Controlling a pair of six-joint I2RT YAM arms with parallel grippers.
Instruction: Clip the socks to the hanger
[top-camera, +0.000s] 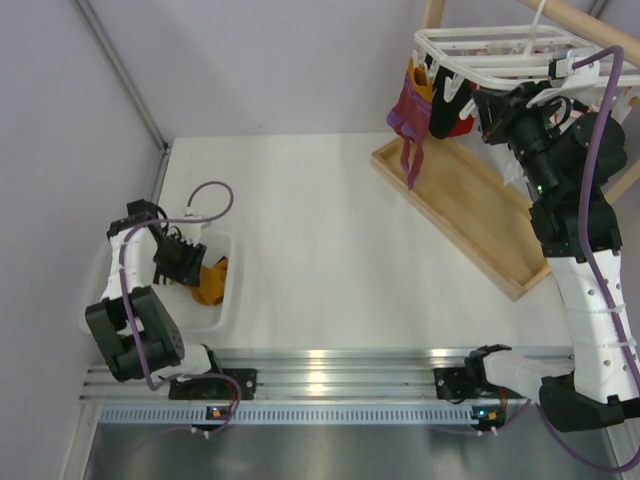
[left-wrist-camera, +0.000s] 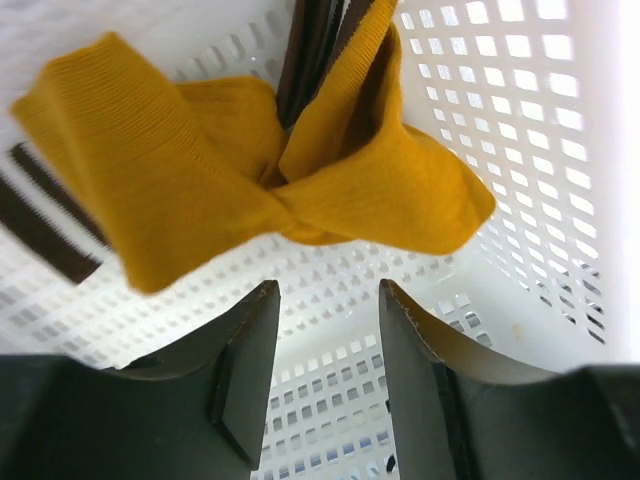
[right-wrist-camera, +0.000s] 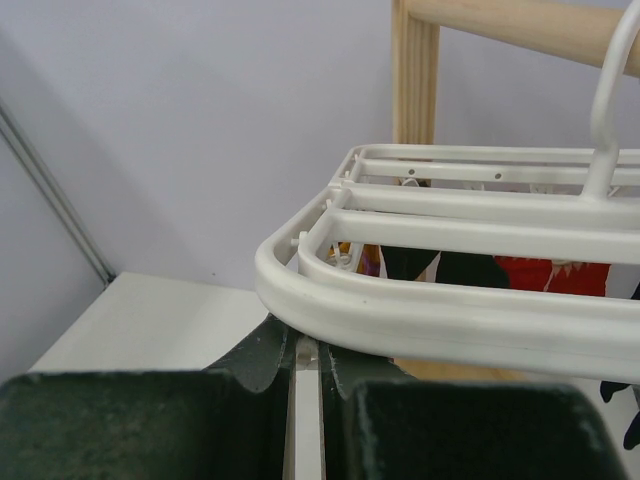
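Observation:
An orange sock (top-camera: 209, 286) (left-wrist-camera: 170, 190) with dark parts lies in the white basket (top-camera: 229, 283) at the left. My left gripper (top-camera: 182, 265) is open just over it, nothing between its fingertips. The white hanger (top-camera: 465, 78) (right-wrist-camera: 450, 315) hangs at the upper right, with purple-orange (top-camera: 410, 120), black and red socks on it. My right gripper (top-camera: 488, 125) is shut at its near corner on what looks like a white clip, mostly hidden by the fingers and the hanger's rim.
A wooden frame (top-camera: 515, 288) with a base tray stands under the hanger. The middle of the white table (top-camera: 300, 240) is clear. Grey walls border the back and left.

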